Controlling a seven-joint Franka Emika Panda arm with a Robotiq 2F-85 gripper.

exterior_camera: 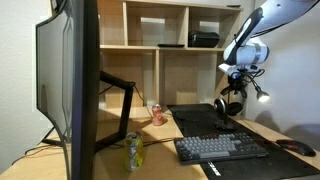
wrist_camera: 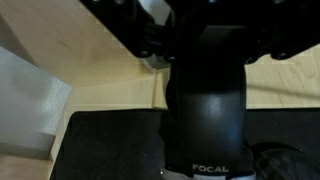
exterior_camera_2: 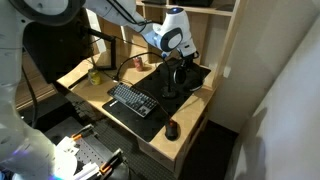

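My gripper (exterior_camera: 236,84) is shut on a pair of black headphones (exterior_camera: 228,104), gripping them by the headband. In the wrist view, the dark headband (wrist_camera: 210,125) hangs below the fingers, with the word FOCAL near its lower end. One round ear cup is partly seen at the lower right there. From the second exterior view, the headphones (exterior_camera_2: 181,75) are at the back of the black desk mat (exterior_camera_2: 150,125), near a dark stand (exterior_camera_2: 168,90). Whether they touch the stand cannot be made out.
A keyboard (exterior_camera: 220,148) lies on the mat, with a mouse (exterior_camera_2: 172,130) to its right. Two cans, one yellow (exterior_camera: 133,150) and one red (exterior_camera: 157,115), stand left of the mat. The wooden shelf (exterior_camera: 150,50) rises behind; a large monitor (exterior_camera: 80,80) occupies the left.
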